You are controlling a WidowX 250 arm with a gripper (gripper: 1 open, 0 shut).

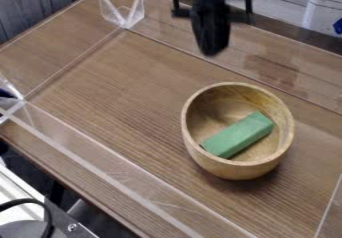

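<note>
A round wooden bowl (201, 147) sits on the wooden table at the middle right, holding a green rectangular block (237, 135). The dark robot gripper (211, 37) is high at the top of the view, behind and above the bowl, blurred and partly out of frame; whether it is open or shut and anything between its fingers cannot be made out.
The left and middle of the wooden table (107, 102) are bare. A clear plastic piece (123, 9) stands at the back left. Dark and metallic equipment with cables (34, 218) occupies the near left corner.
</note>
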